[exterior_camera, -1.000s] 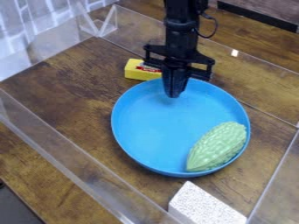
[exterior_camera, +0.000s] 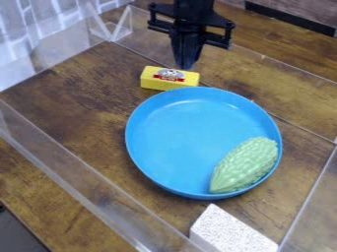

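Observation:
The black gripper hangs high at the top centre, above and behind a small yellow box with a printed label. A blue plate lies in the middle, with a pale green bumpy bitter-melon-like vegetable on its right side. I cannot tell how far apart the fingers are; nothing is seen between them.
A white speckled block sits at the front right. Clear transparent walls surround the wooden surface, which is bare to the left of the plate.
The gripper has moved up and back, away from the blue plate and slightly left. The plate, vegetable and yellow box have not visibly moved.

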